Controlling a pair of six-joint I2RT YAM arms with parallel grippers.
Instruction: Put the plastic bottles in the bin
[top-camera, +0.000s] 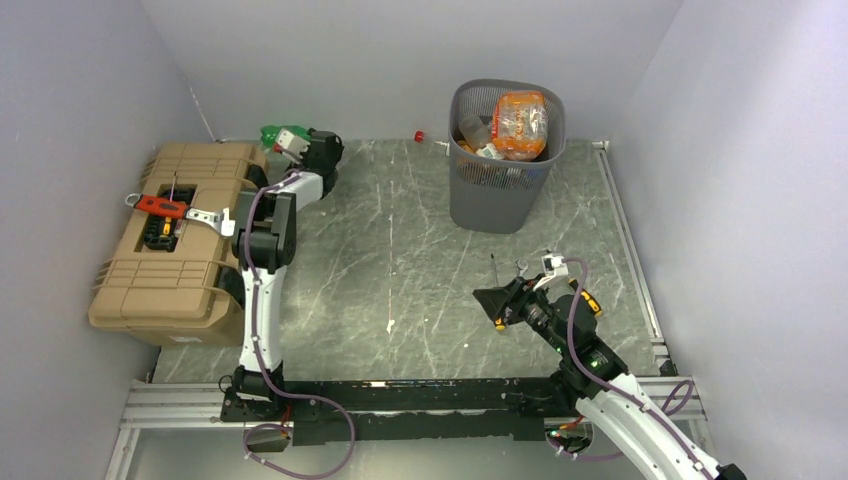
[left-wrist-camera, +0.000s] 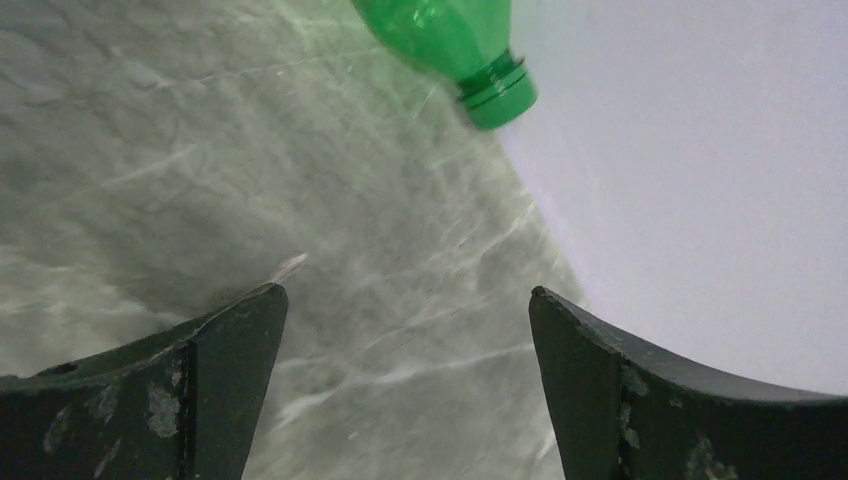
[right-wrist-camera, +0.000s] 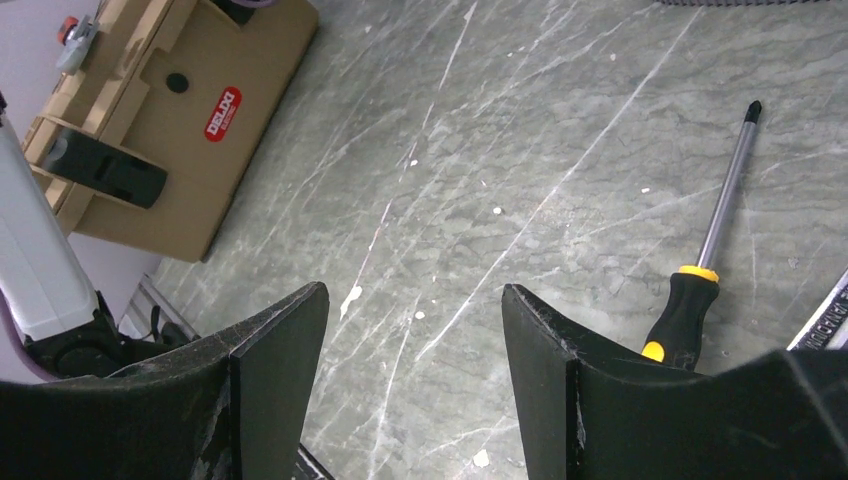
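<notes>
A green plastic bottle (top-camera: 277, 134) (left-wrist-camera: 440, 35) lies at the back left beside the tool case, partly hidden by the left arm in the top view. My left gripper is open just short of it, with bare floor between its fingers and the bottle's cap ahead. My right gripper hangs at the front right over the floor, fingers apart with nothing between them. A grey bin (top-camera: 495, 205) stands at the back right, holding an orange packet (top-camera: 520, 125) and other items.
The tan case (top-camera: 130, 300) with an adjustable wrench fills the left side. A screwdriver (right-wrist-camera: 687, 305) and other tools lie under the right gripper. A small red cap (top-camera: 419, 136) is by the back wall left of the bin. The middle floor is clear.
</notes>
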